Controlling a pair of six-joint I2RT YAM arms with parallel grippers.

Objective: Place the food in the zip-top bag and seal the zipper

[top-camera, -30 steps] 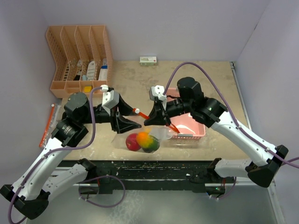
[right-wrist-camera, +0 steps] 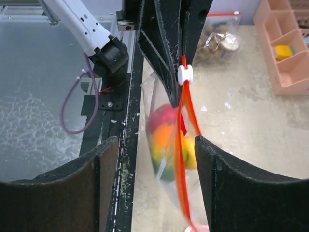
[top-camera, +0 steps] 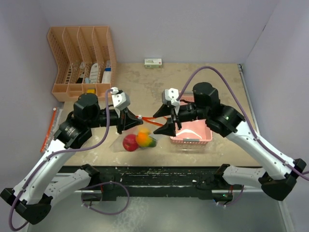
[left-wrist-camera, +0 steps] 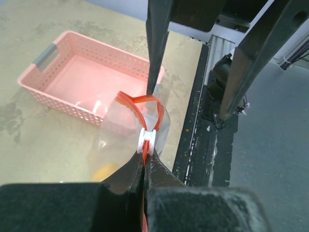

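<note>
A clear zip top bag (right-wrist-camera: 166,166) with an orange-red zipper hangs between my arms, its mouth parted toward the right arm. Inside it are a red fruit (top-camera: 130,142), an orange one (top-camera: 143,139) and a green-yellow piece (right-wrist-camera: 164,164). My left gripper is shut on the zipper end of the bag, just behind the white slider (left-wrist-camera: 146,141). Around the other end of the zipper, my right gripper (top-camera: 170,123) stands open, its fingers (right-wrist-camera: 104,166) apart on either side of the orange strip without gripping it.
An empty pink basket (top-camera: 193,130) is under the right arm. A tan divided organizer (top-camera: 79,55) stands at the back left, and a small box (top-camera: 153,63) at the back. Another filled bag lies at the left edge. The table's front edge is close.
The left gripper has closed on the zipper end, and the bag has moved slightly left. My right gripper has opened and shifted right, and the zipper has spread apart there.
</note>
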